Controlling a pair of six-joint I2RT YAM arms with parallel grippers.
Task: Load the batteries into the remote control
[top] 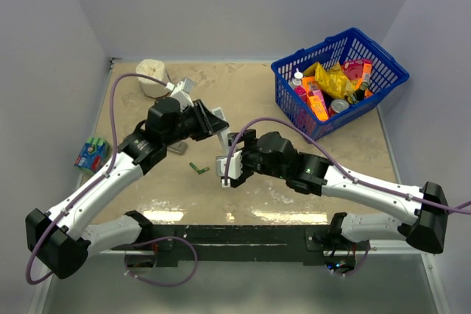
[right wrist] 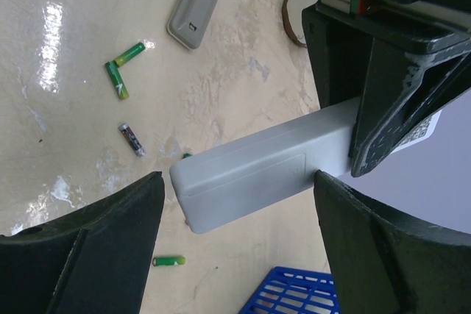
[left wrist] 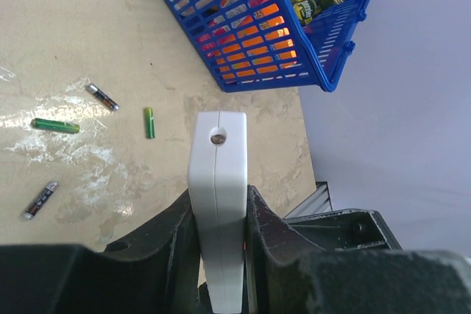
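Note:
My left gripper (top: 213, 124) is shut on a white remote (left wrist: 218, 167), held upright in the left wrist view. My right gripper (top: 235, 148) is beside the remote; in the right wrist view the remote (right wrist: 243, 174) lies across between and beyond its black fingers, so whether they touch it is unclear. Loose batteries lie on the table: green ones (left wrist: 55, 126) (right wrist: 118, 79) and dark silver-tipped ones (left wrist: 40, 200) (right wrist: 131, 137).
A blue basket (top: 283, 79) of packaged goods stands at the back right. A grey flat object (right wrist: 195, 5) lies on the table, a white roll (top: 153, 71) at the back left and battery packs (top: 90, 154) at the left edge.

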